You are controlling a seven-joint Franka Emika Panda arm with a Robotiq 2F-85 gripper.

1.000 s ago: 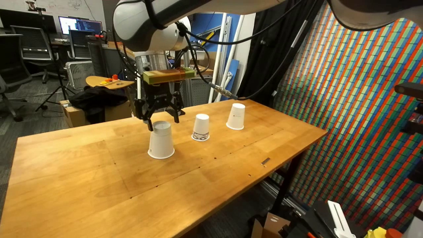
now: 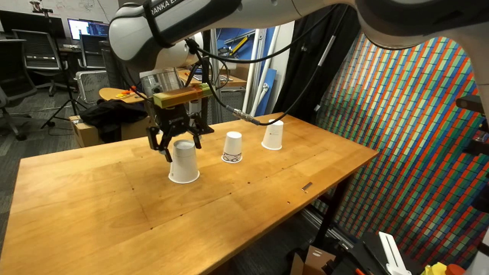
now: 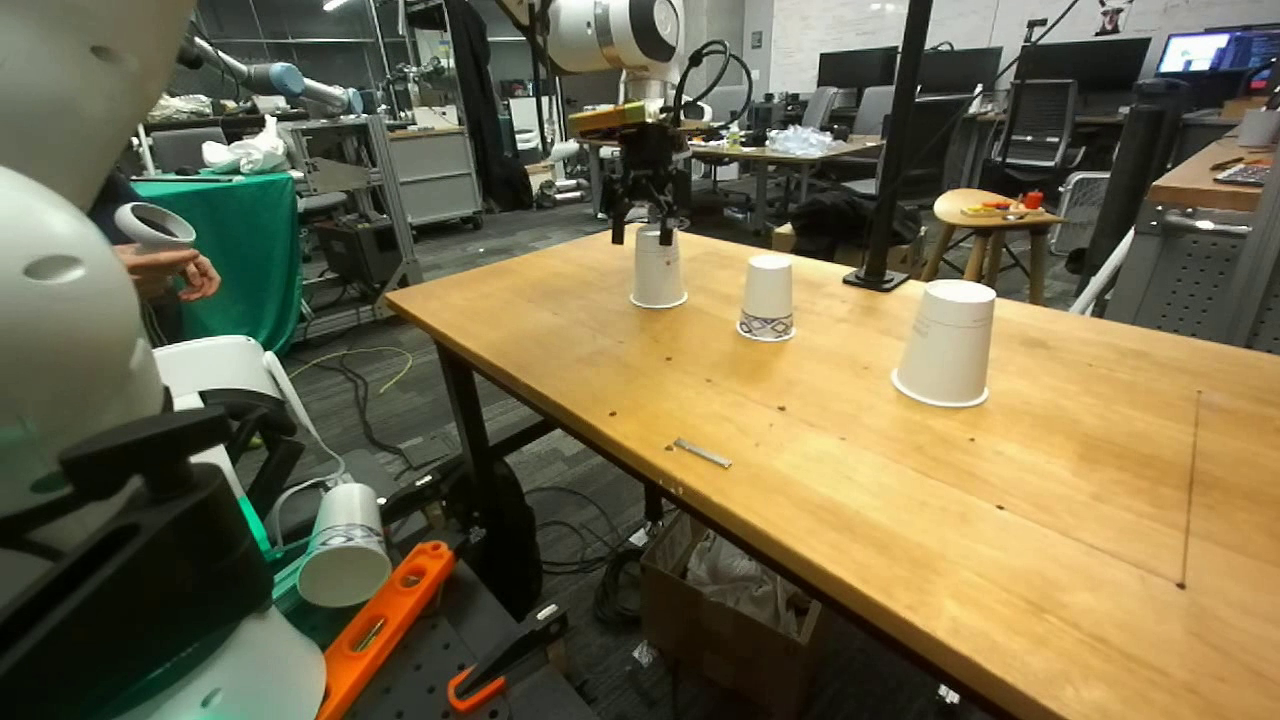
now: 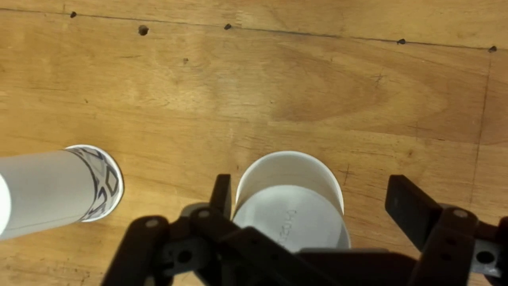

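Note:
Three white paper cups stand upside down in a row on the wooden table. The left cup (image 2: 184, 167) is under my gripper (image 2: 183, 150), whose fingers hang on either side of its upper part. Looking down in the wrist view, my gripper is open wide, with this cup (image 4: 290, 214) between its fingers, nearer the left finger (image 4: 221, 193). A clear gap shows toward the right finger (image 4: 410, 209). The middle cup (image 2: 232, 146) has a dark patterned band near its rim. The right cup (image 2: 273, 135) is plain on its upper part with a small mark.
A small metal strip (image 3: 702, 452) lies near one table edge. A black post base (image 3: 876, 280) stands at the opposite edge. The table (image 2: 91, 206) is bare across its left and front areas.
My gripper has come down and moved left in exterior view 1, from above the left cup to around its top. The left cup has shifted slightly left; the other cups look unmoved.

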